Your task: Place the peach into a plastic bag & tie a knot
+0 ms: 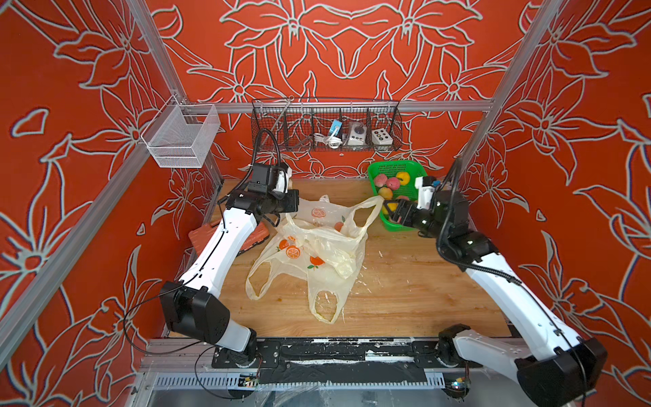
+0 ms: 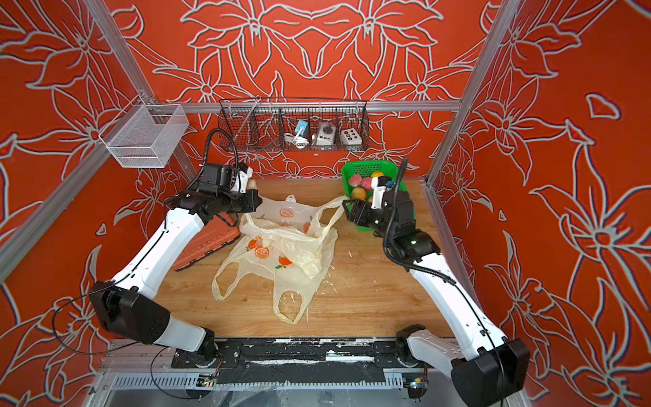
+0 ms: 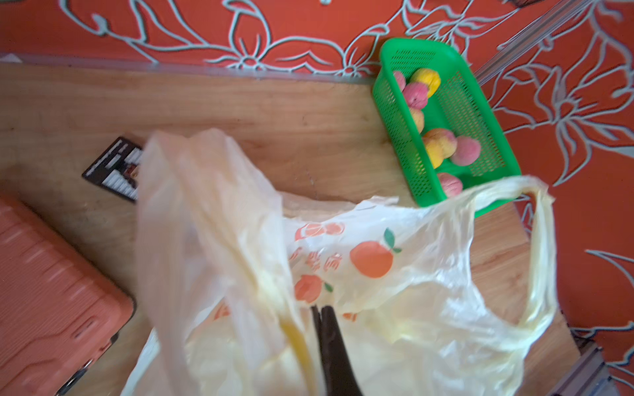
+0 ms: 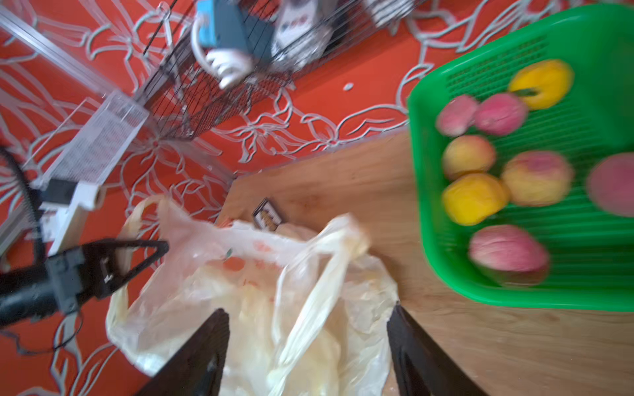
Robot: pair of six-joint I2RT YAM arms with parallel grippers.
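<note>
A translucent plastic bag printed with oranges lies crumpled mid-table, one handle raised toward the right. At the bag's back left, my left gripper is shut, its fingertips among folds of lifted plastic; whether plastic is between them is unclear. My right gripper is part open above the bag's right side, beside the green basket; a folded handle shows between and beyond its fingers, apparently not gripped. The basket holds several fruits, including a pink-and-yellow peach and pink ones.
A red case lies left of the bag, with a small dark card behind it. A wire rack hangs on the back wall. Bare table shows at the front right.
</note>
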